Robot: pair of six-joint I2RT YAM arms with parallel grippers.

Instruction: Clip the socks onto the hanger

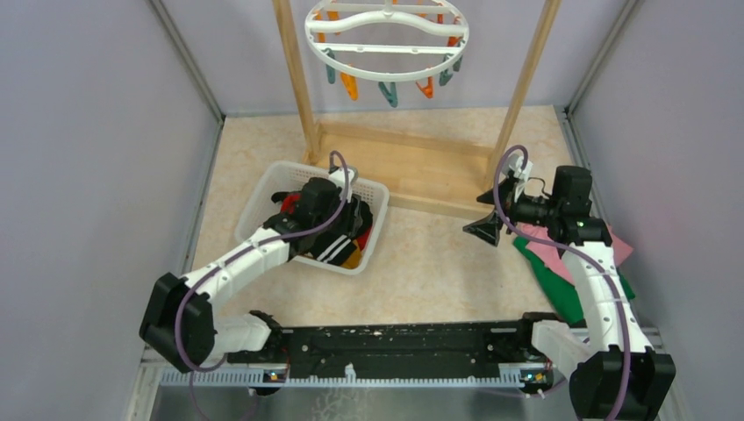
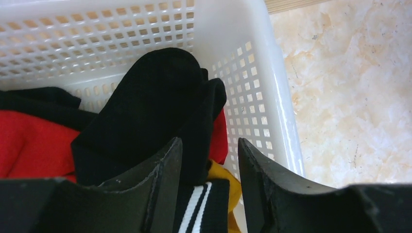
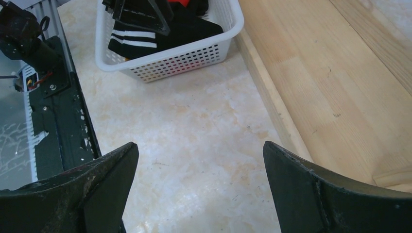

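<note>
Several dark socks lie heaped in the white basket (image 1: 250,219). In the left wrist view a black sock (image 2: 141,109) leans against the basket's corner, beside red cloth (image 2: 34,145) and a black sock with white stripes (image 2: 199,208). Over this heap my left gripper is parted, its fingertips apart and nothing clearly gripped; the black sock lies beneath them. My right gripper is open and empty above the bare table right of the basket. The round white hanger (image 1: 386,48) hangs at the back, with orange and teal clips such as this teal clip (image 1: 388,93).
A wooden frame (image 1: 404,167) stands on the table under the hanger, its posts rising either side. Green cloth (image 1: 557,285) and pink cloth (image 1: 548,254) lie beneath the right arm. Between basket and right gripper the table (image 1: 421,263) is clear.
</note>
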